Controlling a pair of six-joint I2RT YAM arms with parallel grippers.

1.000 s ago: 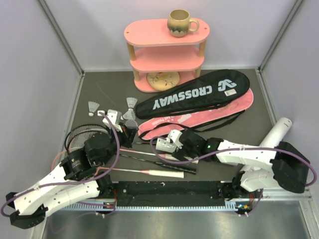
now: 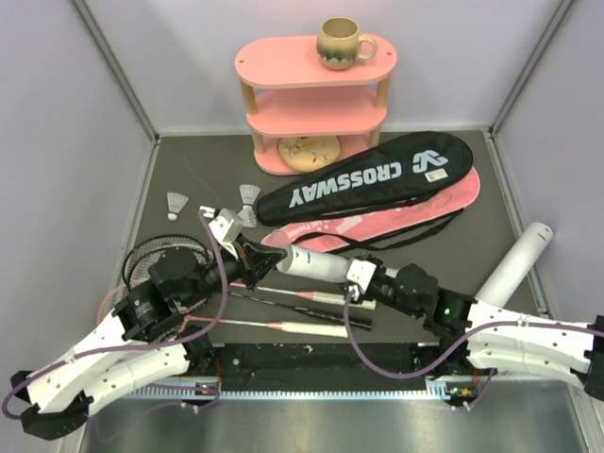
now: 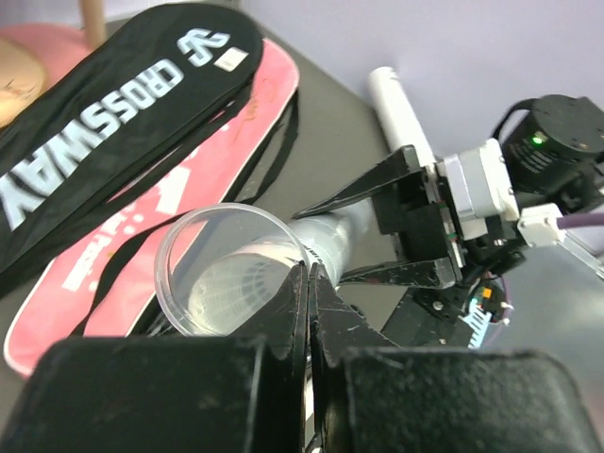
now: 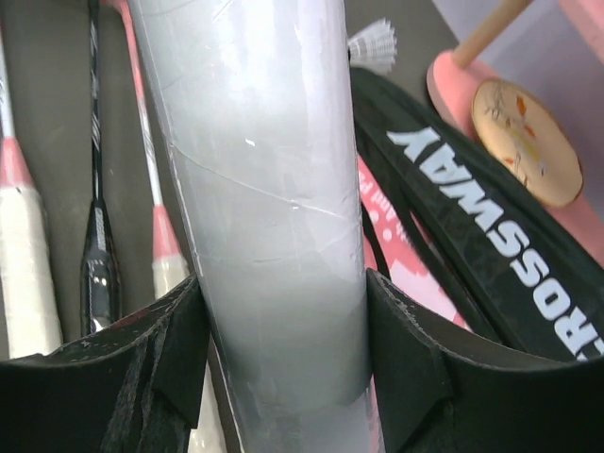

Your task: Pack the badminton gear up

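My right gripper (image 2: 357,276) is shut around a white, partly see-through tube (image 4: 274,189), which points left across the top view. Facing that tube's left end is a clear round lid (image 3: 226,269), its rim pinched in my left gripper, which is shut. In the top view the lid (image 2: 276,240) looks close to the tube's end; whether they touch I cannot tell. The black CROSSWAY bag (image 2: 368,177) lies over a pink bag (image 2: 415,212). Rackets with white handles (image 2: 311,328) and one black handle (image 2: 340,317) lie below the arms. Shuttlecocks (image 2: 176,204) rest at left.
A second white tube (image 2: 517,260) leans at the right wall, close to the right arm. The pink shelf (image 2: 316,111) at the back carries a mug (image 2: 342,43) and a round plate (image 2: 309,151). Bare floor (image 2: 415,326) shows at front right.
My left gripper moved slightly right with the lid. The right arm swung forward; its tube rose and now points at the lid, the two much closer together. Bags and rackets stayed put.
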